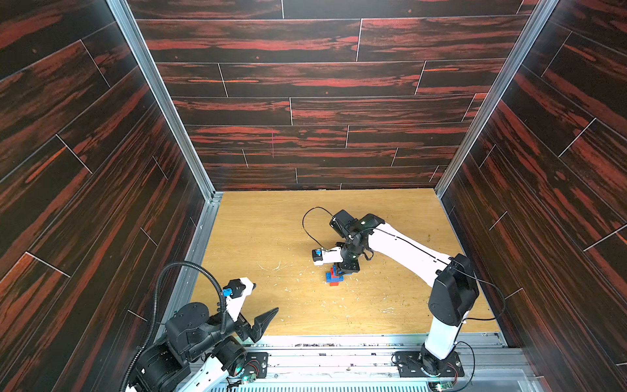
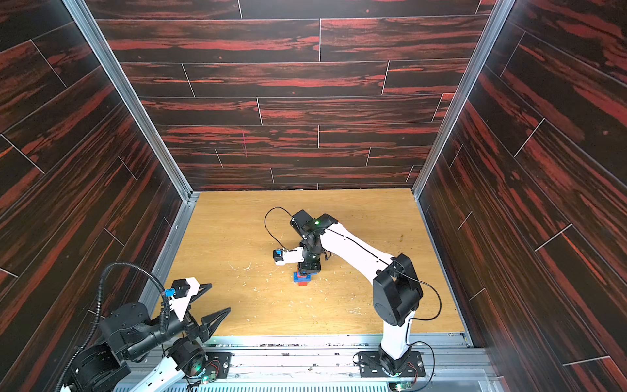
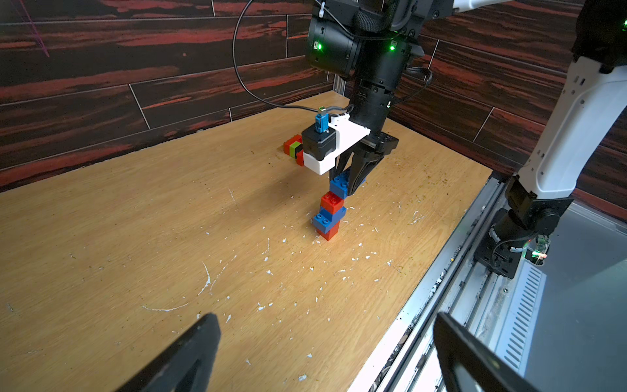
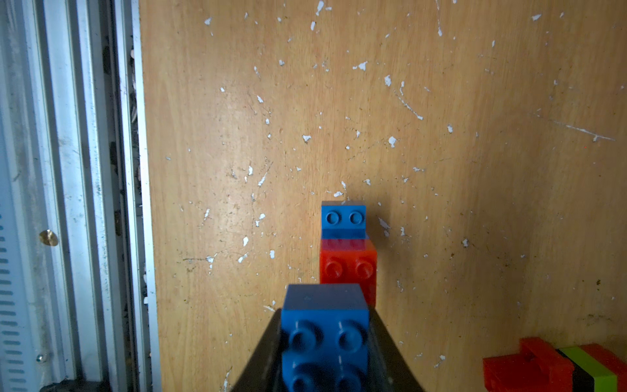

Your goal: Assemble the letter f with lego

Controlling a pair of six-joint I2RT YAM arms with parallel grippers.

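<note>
A stack of bricks stands upright near the middle of the table: a red brick at the bottom, a blue crosspiece over it, and a red brick higher up. My right gripper is shut on a blue brick with its studs facing the camera. In the left wrist view this blue brick is right above the red one; whether the two touch, I cannot tell. Far from the stack, at the front left, my left gripper is open and empty.
Behind the stack lies a piece of red, black and green bricks, also in the right wrist view's lower right corner. White scraps litter the table. A metal rail runs along the front edge. The table's left side is clear.
</note>
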